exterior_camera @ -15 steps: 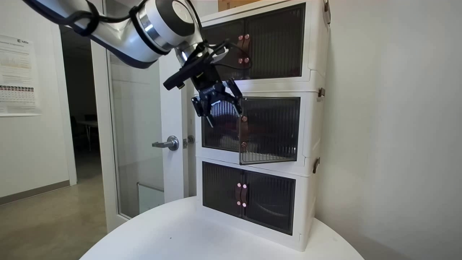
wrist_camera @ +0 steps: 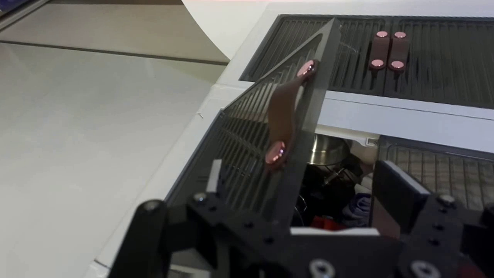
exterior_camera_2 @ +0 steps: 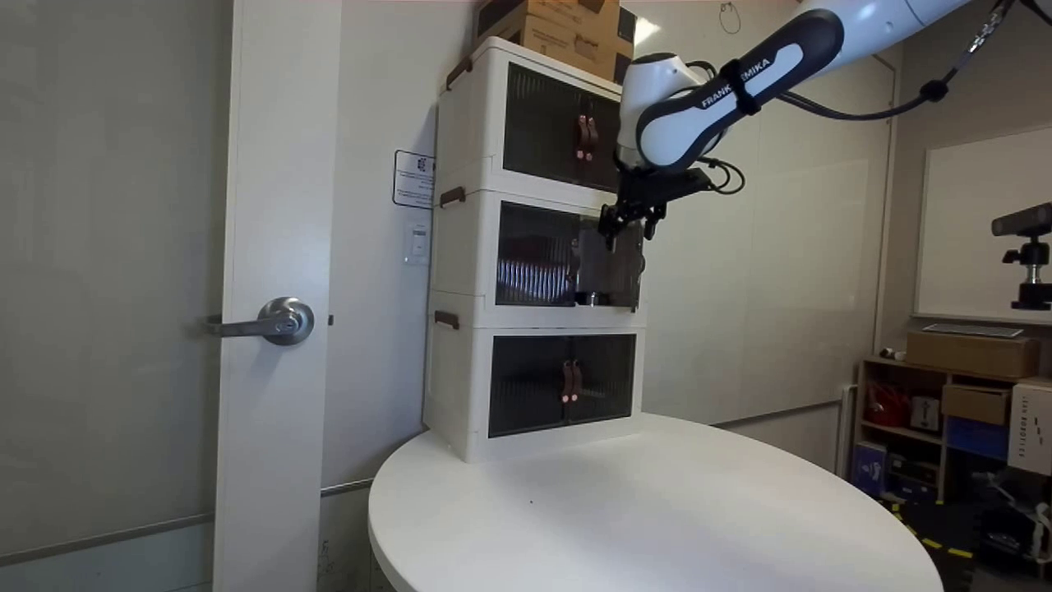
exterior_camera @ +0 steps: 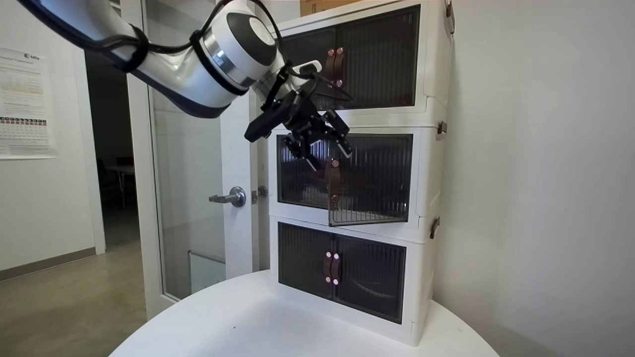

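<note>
The middle cabinet's right door (exterior_camera: 378, 178) stands partly open, swung outward, with a brown strap handle (wrist_camera: 283, 109) held by two pink studs. My gripper (exterior_camera: 330, 155) hangs in front of the upper part of this cabinet, near the door's free edge. In the wrist view its fingers are wide apart with nothing held between them; the door's edge and part of the opening show beyond. Through that opening I see a shiny metal container (wrist_camera: 326, 150), a bluish cloth-like item (wrist_camera: 359, 207) and something red (wrist_camera: 327, 223). The middle left door (exterior_camera_2: 537, 256) is closed.
The upper cabinet (exterior_camera: 381, 59) and lower cabinet (exterior_camera: 369, 273) have their doors shut. Cardboard boxes (exterior_camera_2: 567, 39) sit on top of the stack. In front, the round white table (exterior_camera_2: 651, 513) is clear. A wall (exterior_camera: 536, 178) rises to the right.
In exterior view 1, my gripper has moved right, from before the left door to the open door's free edge, and has tilted. The doors look unchanged.
</note>
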